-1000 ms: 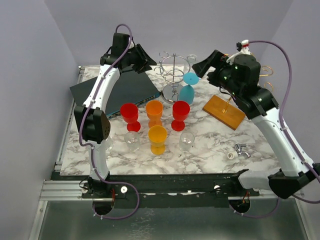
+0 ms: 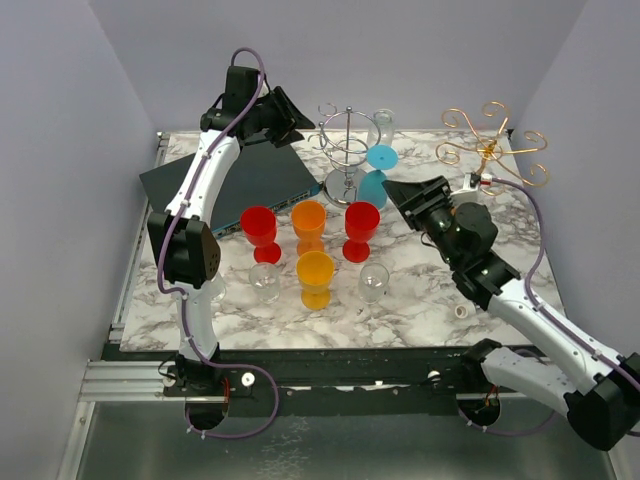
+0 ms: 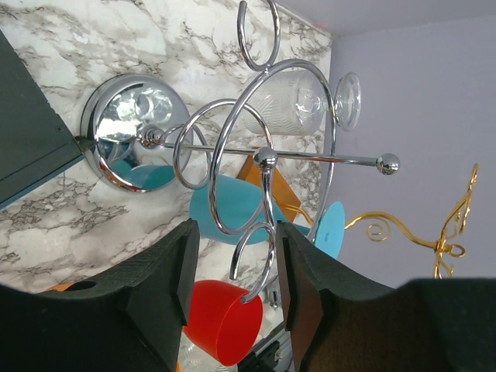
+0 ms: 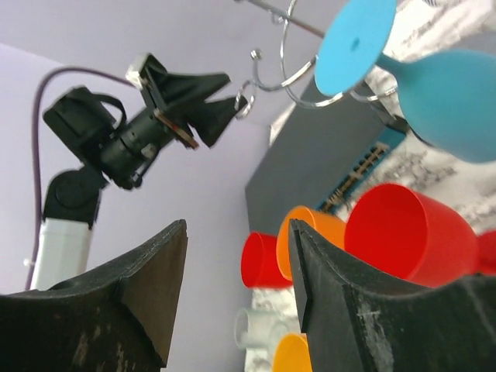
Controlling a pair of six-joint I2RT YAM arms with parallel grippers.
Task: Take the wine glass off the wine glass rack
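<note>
A chrome wine glass rack stands at the back of the table. From its right side a blue wine glass hangs upside down, its round base uppermost; the right wrist view shows this blue glass close by at upper right. A clear glass also hangs on the rack. My right gripper is just right of the blue bowl, apart from it, fingers parted and empty. On the rack's left, my left gripper is open; in its wrist view the rack's curled hooks appear beyond the fingers.
Red, orange and clear glasses stand upright in front of the rack, the frontmost being an orange one. A dark panel lies at left. At back right rises a gold hook stand. Front-right marble is fairly clear.
My right gripper has come down from beside the blue glass's base to bowl height, toward the table's front. The left arm and the glasses have stayed put.
</note>
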